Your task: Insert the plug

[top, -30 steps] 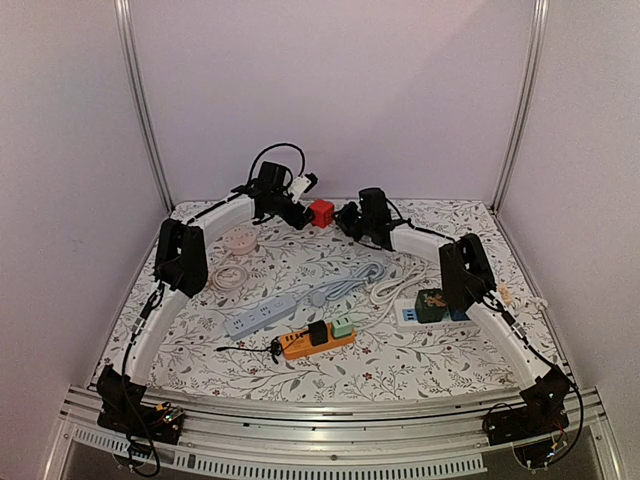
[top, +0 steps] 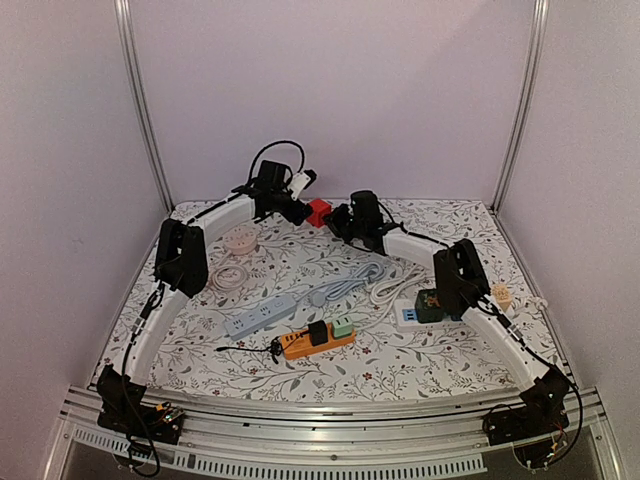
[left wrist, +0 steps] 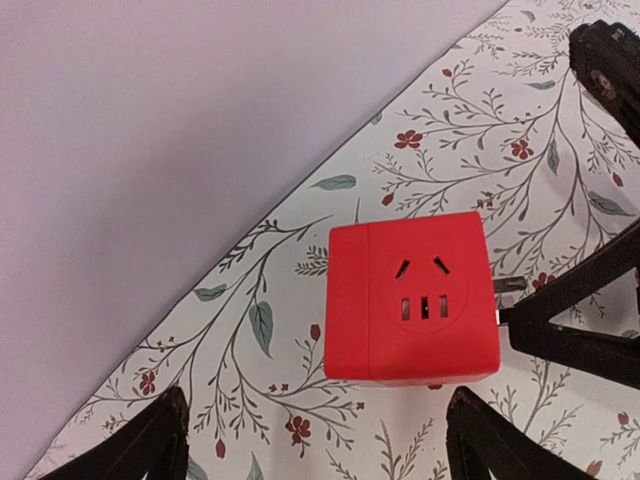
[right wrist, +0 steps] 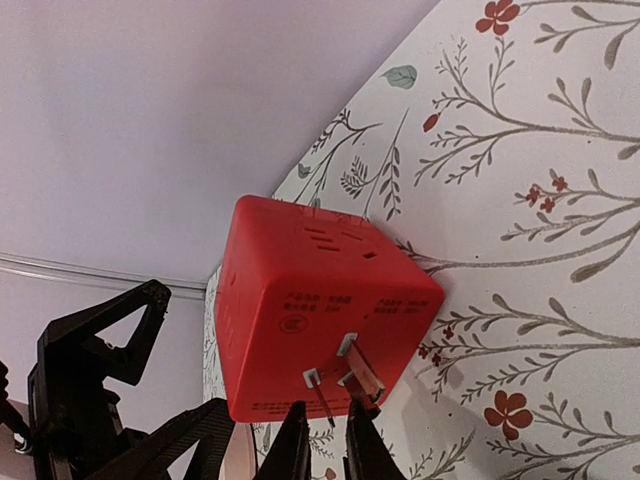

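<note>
A red cube-shaped plug with socket slots on one face is at the back of the table, between my two grippers. In the left wrist view, the slotted face of the plug lies ahead of my left gripper, whose fingers stand wide apart and empty. Metal prongs stick out of an adjacent side face toward my right gripper. That gripper is shut, its narrow fingertips at the prongs; the left wrist view shows them meeting one prong. Whether they pinch that prong, I cannot tell.
An orange power strip with a black and a green plug on it lies at the front. A white strip, coiled cords and a dark green block are also on the table. The back wall rises close behind the plug.
My right gripper has shifted slightly left, closer to the red plug. The plug has moved a touch left since a second ago. My left arm looks nearly still.
</note>
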